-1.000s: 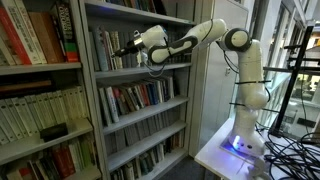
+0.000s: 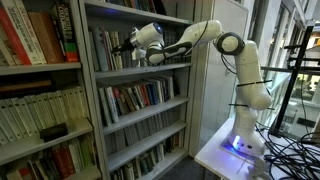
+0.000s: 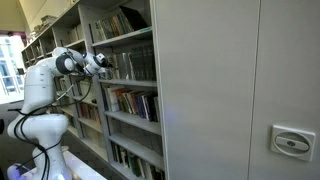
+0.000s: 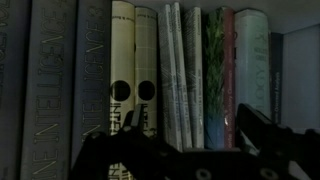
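Observation:
My gripper stands open in the wrist view, its two dark fingers apart before a row of upright books with nothing held between them. Two pale spines with black dots (image 4: 122,80) are left of centre, beside thick dark volumes (image 4: 45,90). Thin whitish books (image 4: 180,80), a green-patterned spine (image 4: 214,75), a reddish one and a pale greenish book (image 4: 253,65) follow to the right. In exterior view 1 the gripper (image 2: 124,47) is small and dark, close to books on an upper shelf; contact cannot be made out there.
Shelf boards (image 2: 140,71) and uprights surround the row. Lower shelves hold more books (image 2: 130,98). A large pale cabinet panel (image 3: 205,90) stands beside the shelving. The white table (image 2: 215,158) under the arm's base looks mostly bare.
The wrist has shifted and turned slightly at the upper shelf, with its pale housing now a little higher. The arm's base and the books look unchanged.

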